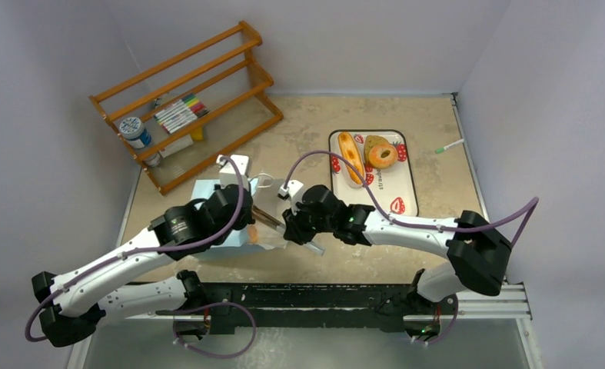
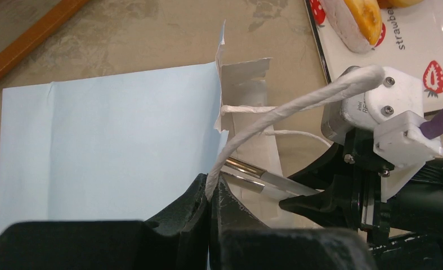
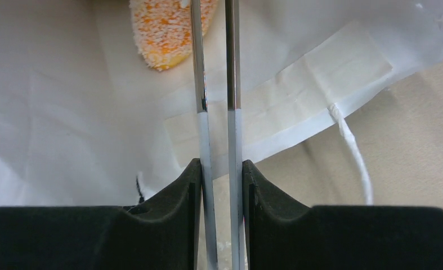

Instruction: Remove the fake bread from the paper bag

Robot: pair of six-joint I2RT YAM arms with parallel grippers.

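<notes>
The light blue paper bag point(image 2: 129, 146) lies on its side, its mouth facing right. My left gripper is shut on the bag's white twisted handle point(image 2: 281, 115) above the mouth. From the right, my right gripper is shut on metal tongs with pale grips point(image 3: 235, 135); both arms pass between its fingers, close together. The tongs reach through the mouth into the bag. Inside, a sugar-speckled fake bread point(image 3: 161, 36) shows near the tongs' far ends; their tips are out of view, so whether they pinch it cannot be told. An orange bread piece point(image 1: 254, 234) shows at the mouth from above.
A strawberry-printed tray point(image 1: 395, 192) holds a long bread point(image 1: 350, 157) and round ones point(image 1: 383, 156). A wooden rack point(image 1: 218, 157) stands at the back left. Bare table lies between bag and tray.
</notes>
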